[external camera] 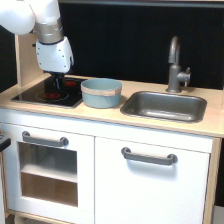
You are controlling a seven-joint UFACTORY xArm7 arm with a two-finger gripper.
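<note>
My gripper point(59, 79) hangs from the white arm at the upper left, low over the black stovetop point(35, 94). Its fingers are dark and small against the burners, so I cannot tell how far apart they stand. A grey-blue pot point(101, 93) with a tan rim rests on the counter just right of the stovetop, apart from the gripper. No object shows clearly between the fingers.
The dark sink point(163, 105) with its faucet point(175, 65) is set into the wooden counter point(135, 88) on the right. Below are white cabinet doors with grey handles point(149, 156); the left one has a window point(48, 170). A black wall stands behind.
</note>
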